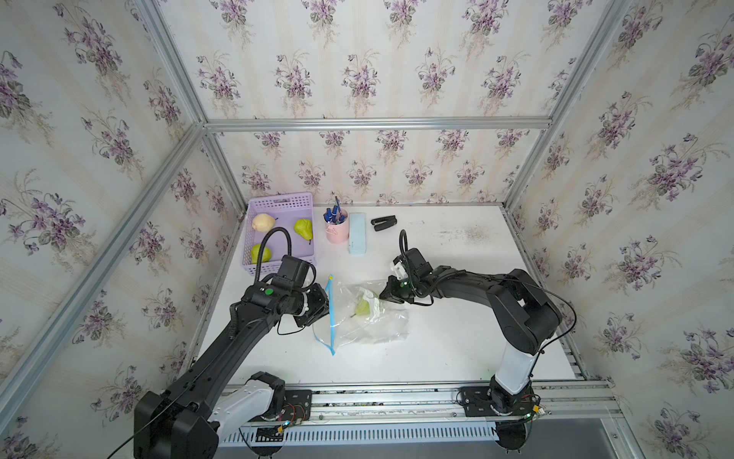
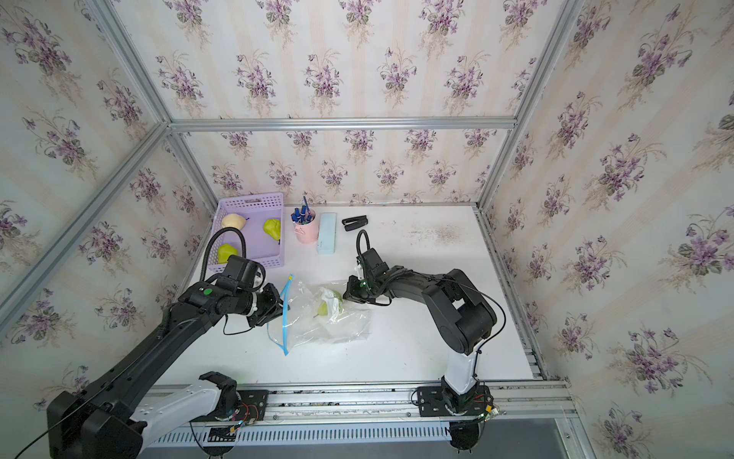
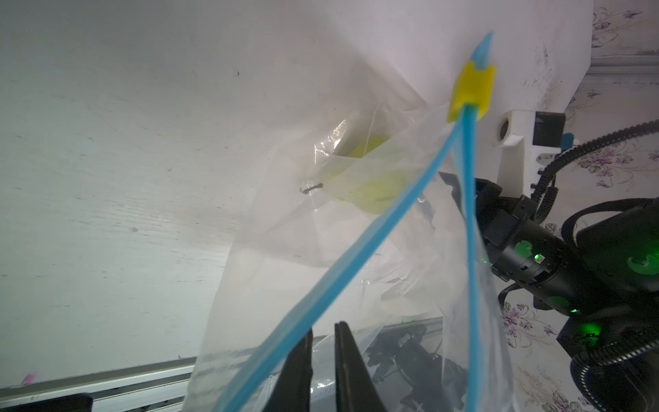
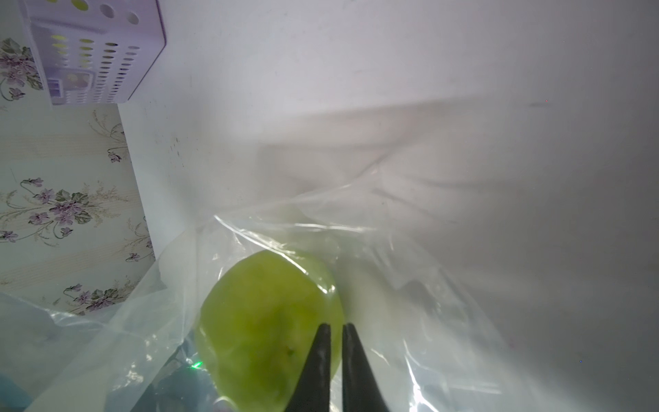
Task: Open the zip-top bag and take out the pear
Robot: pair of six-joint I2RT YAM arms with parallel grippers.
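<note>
A clear zip bag (image 1: 382, 329) with a blue zip strip (image 1: 331, 313) and yellow slider (image 3: 470, 89) lies on the table, a yellow-green pear (image 4: 267, 322) inside it. My left gripper (image 1: 319, 312) is at the bag's zip end; in the left wrist view its fingertips (image 3: 342, 329) sit between the spread blue strips, slightly apart, with film around them. My right gripper (image 1: 388, 294) is at the bag's other end beside the pear; its dark fingertips (image 4: 349, 333) are close together over the film. Whether either grips film is unclear.
A lilac basket (image 1: 279, 200) with several fruits stands back left. A pink pen cup (image 1: 336, 234), a pale blue box (image 1: 357, 233) and a black stapler (image 1: 384, 223) line the back. The table's right part is clear.
</note>
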